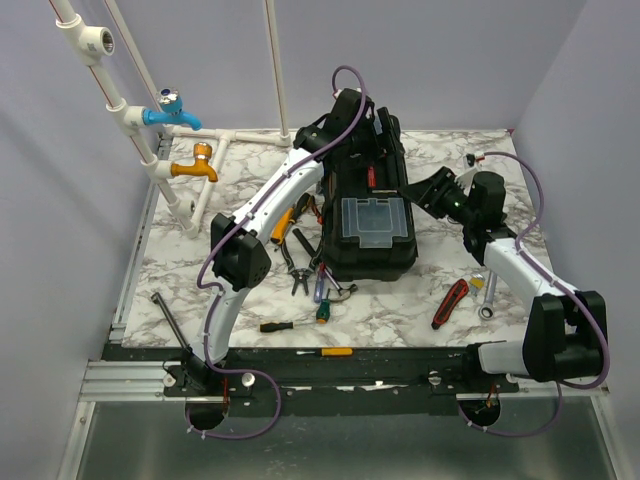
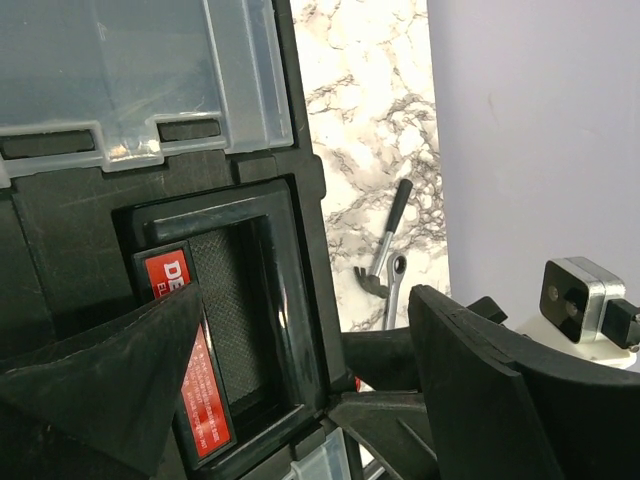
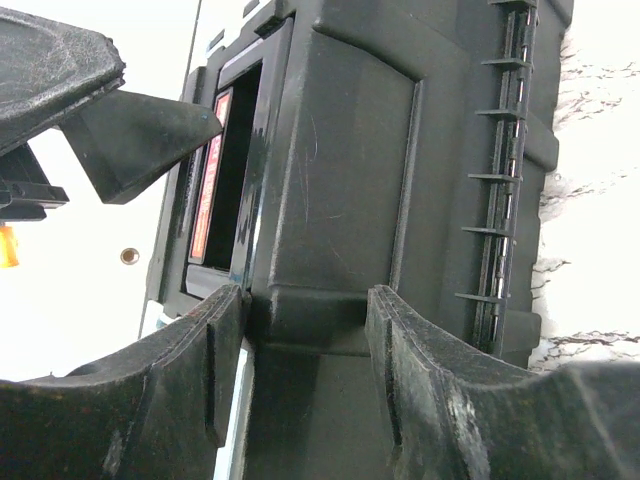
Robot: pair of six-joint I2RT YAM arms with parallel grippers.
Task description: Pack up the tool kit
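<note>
The black tool box (image 1: 345, 258) stands closed at mid-table, a clear organizer (image 1: 374, 222) set in its top. A red label (image 2: 203, 400) shows in the recess of its lid. Over the box's far end is my left gripper, its fingers wide apart with the recess below; whether it touches the lid cannot be told. At the box's right side, my right gripper has parted fingers, with a black edge of the box showing between them. Loose tools lie around: pliers (image 1: 301, 281), a green-black screwdriver (image 1: 323, 312), a red utility knife (image 1: 450, 304) and a wrench (image 1: 488, 298).
White pipes with a blue tap (image 1: 172, 115) and an orange tap (image 1: 196, 166) rise at the left. A yellow-handled screwdriver (image 1: 337, 351) lies at the front edge. Bare marble extends left of the tools and between box and knife.
</note>
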